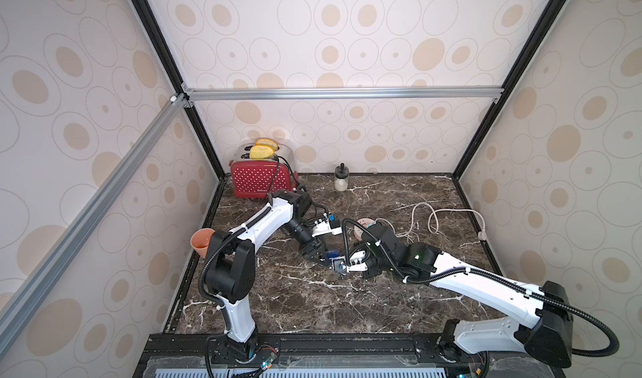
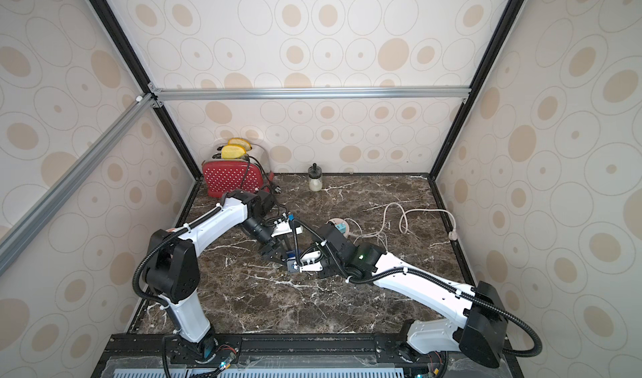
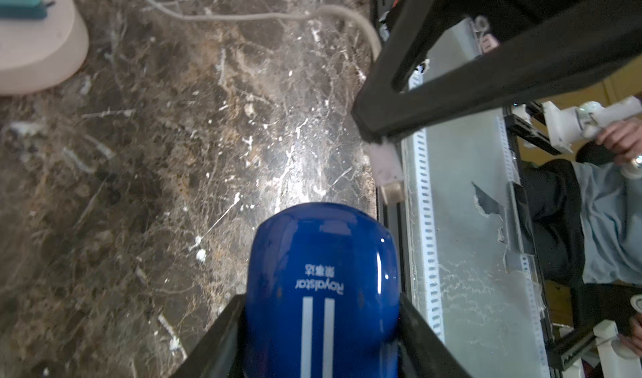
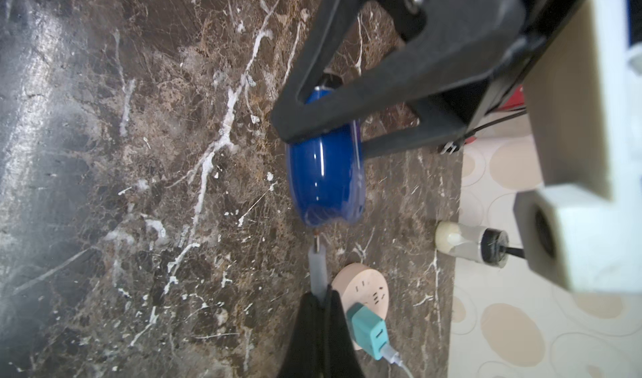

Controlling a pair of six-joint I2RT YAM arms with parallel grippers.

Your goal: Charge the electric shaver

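Observation:
A blue electric shaver (image 3: pixel 322 271) is between the fingers of my left gripper, which is shut on it. In the right wrist view the shaver (image 4: pixel 325 177) hangs over the table, one end facing a pale charging plug (image 4: pixel 318 271). That plug is held by my right gripper, shut on it. The plug's thin metal tip comes right up to the shaver's end; whether it has entered the port I cannot tell. In the left wrist view the plug (image 3: pixel 386 170) appears behind the shaver. Both grippers meet near mid-table in the top left view.
A round pinkish socket (image 4: pixel 364 287) with a teal adapter (image 4: pixel 367 327) sits on the table behind the right gripper. A red toaster (image 1: pixel 262 179), a small jar (image 1: pixel 341 178) and an orange cup (image 1: pixel 202 241) stand around the edges. The front table is clear.

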